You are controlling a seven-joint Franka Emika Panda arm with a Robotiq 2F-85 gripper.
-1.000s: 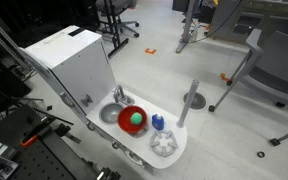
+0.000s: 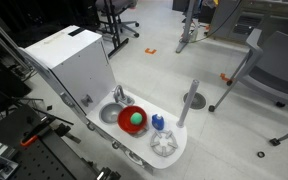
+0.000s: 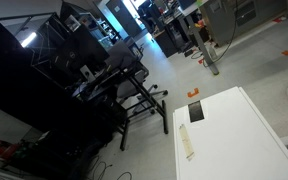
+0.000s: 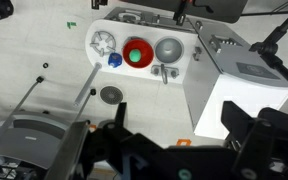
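Observation:
A red bowl (image 2: pixel 132 121) sits on the white counter of a toy kitchen, with a green round object (image 2: pixel 136 118) inside it. Beside it is a small blue object (image 2: pixel 157 122), close to the white stove-burner grate (image 2: pixel 164 143). On the bowl's other side are the grey sink (image 2: pixel 111 112) and its faucet (image 2: pixel 125 96). From the wrist view, my gripper is high above the scene, its dark fingers spread wide and nothing visible between them. The bowl (image 4: pixel 137 53) and blue object (image 4: pixel 115 60) appear beyond the fingertips, well apart from them.
A tall white cabinet (image 2: pixel 79 70) rises at the sink end of the counter. An upright grey post (image 2: pixel 189 102) stands at the burner end. A grey chair (image 2: pixel 269 75) is on the open floor to the right.

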